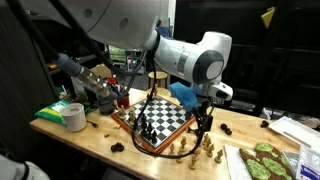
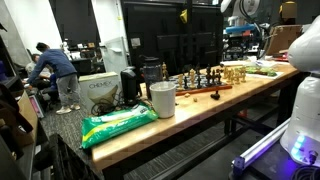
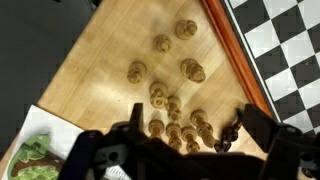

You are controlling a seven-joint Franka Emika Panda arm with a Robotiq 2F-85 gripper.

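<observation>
Tan chess pieces stand on the wooden table below my gripper, among them a pawn [image 3: 162, 43], another pawn [image 3: 137, 72] and a taller piece [image 3: 193, 70]. More tan pieces cluster between my open fingers in the wrist view, but lower down on the table; nothing is held. A dark brown piece [image 3: 230, 134] lies by the board's edge. The chessboard [image 3: 285, 45] has black and white squares and a reddish-brown rim. In exterior view 1, dark pieces [image 1: 150, 132] stand on its near side, and the arm covers part of it.
A tray with green-topped squares [image 1: 262, 163] lies right of the pieces. A white mug [image 1: 74, 117], dark canisters [image 1: 106, 99] and a red bottle [image 1: 123, 97] stand at the left. A black cable loops beside the arm. Bare table shows along the front.
</observation>
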